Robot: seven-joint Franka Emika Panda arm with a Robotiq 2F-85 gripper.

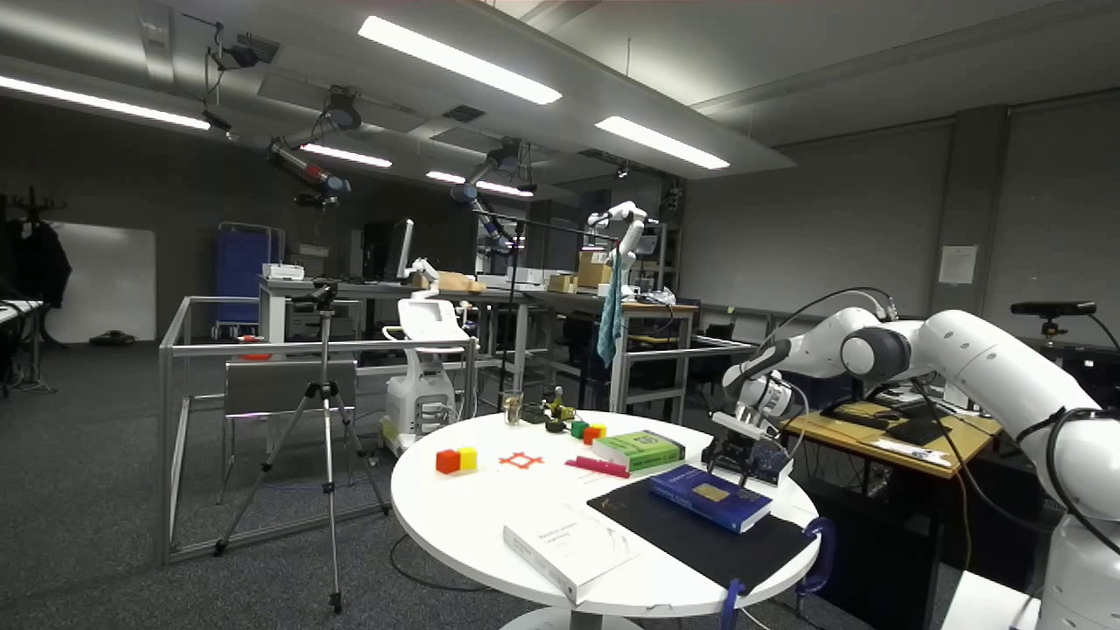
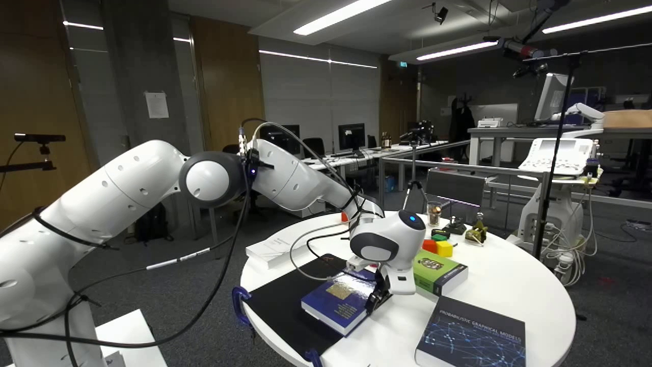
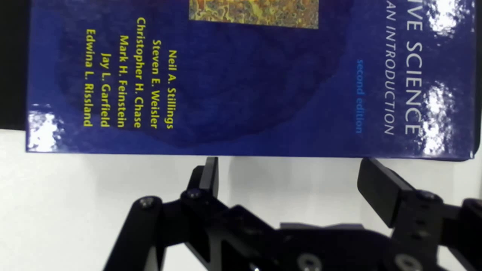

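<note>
The blue book lies flat on the black mat, its cover lettered in yellow and white. In the wrist view my gripper is open, its two fingers wide apart at the book's long near edge, with white table showing between them. Whether the fingertips touch that edge, I cannot tell. From the second exterior view, the gripper points down beside the blue book, on the side towards the dark book titled Probabilistic Graphical Models.
A green book lies close behind the gripper. A white book rests at the round table's front edge. Blue clamps grip the rim by the mat. Coloured blocks and a red frame stand on the far left.
</note>
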